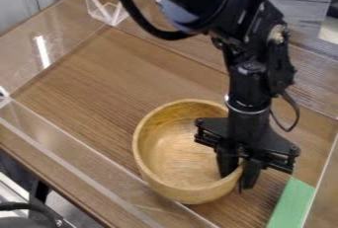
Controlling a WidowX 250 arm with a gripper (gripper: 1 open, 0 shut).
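A wide tan bowl [172, 148] sits on the wooden table toward the lower middle. My black gripper [242, 168] is down at the bowl's right rim, with its fingers around or against that rim. Part of the rim is hidden by the gripper, and I cannot make out how far apart the fingers stand.
A green rectangular object [292, 205] lies at the bottom right, close to the gripper. The wooden table [113, 84] is clear to the left and behind the bowl. A clear plastic piece [105, 8] is at the upper left edge.
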